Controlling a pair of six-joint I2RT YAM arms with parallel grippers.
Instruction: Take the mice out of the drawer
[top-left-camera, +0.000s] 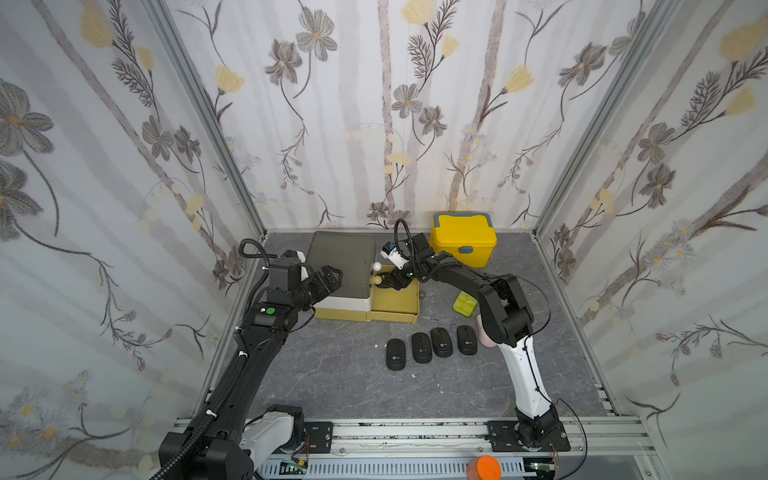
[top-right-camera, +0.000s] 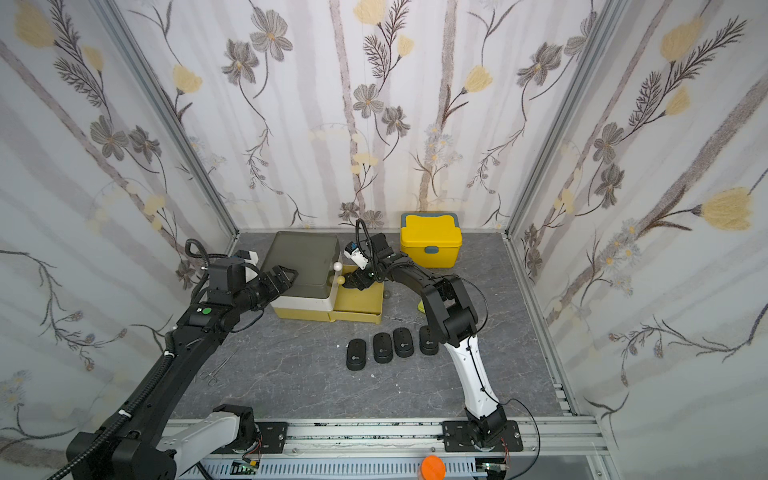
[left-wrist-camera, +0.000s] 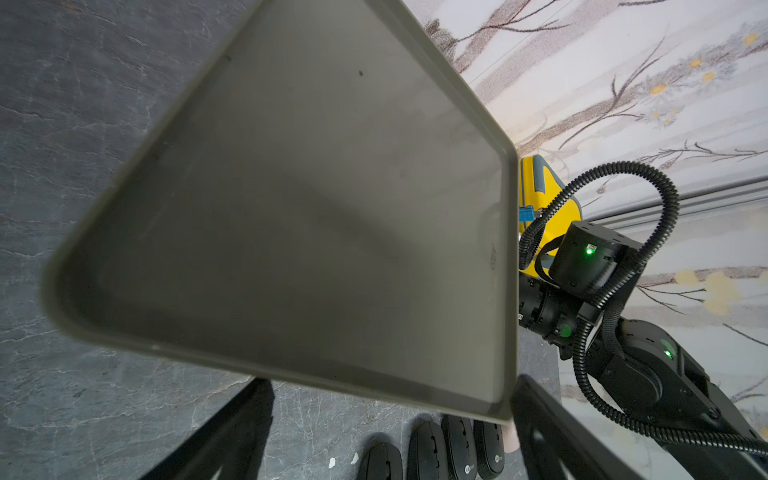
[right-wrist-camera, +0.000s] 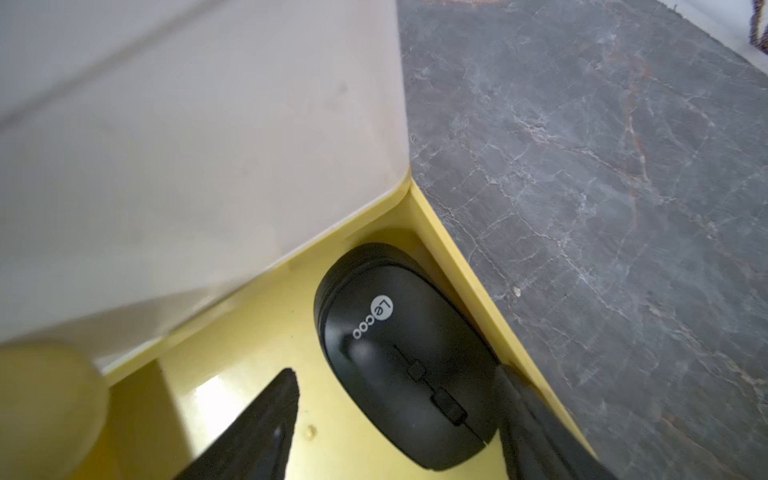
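A black mouse (right-wrist-camera: 400, 352) lies in the corner of the yellow drawer (right-wrist-camera: 264, 320), against its side wall. My right gripper is down in the drawer with one finger on each side of this mouse. Its right finger meets the mouse's edge by the wall; yellow floor shows between the left finger and the mouse, so whether it grips is unclear. Several black mice (top-left-camera: 421, 347) lie in a row on the table in front. Above the cabinet's grey top (left-wrist-camera: 320, 200), my left gripper is open with nothing held. Beside the row, a pink mouse (top-left-camera: 481, 332) is partly hidden by the right arm.
The cabinet (top-left-camera: 344, 264) stands left of the pulled-out drawer, with round knobs (top-left-camera: 377, 280) on its front. A yellow box (top-left-camera: 464, 240) is behind the right arm, and a small green object (top-left-camera: 465, 303) lies below it. The table's front left is clear.
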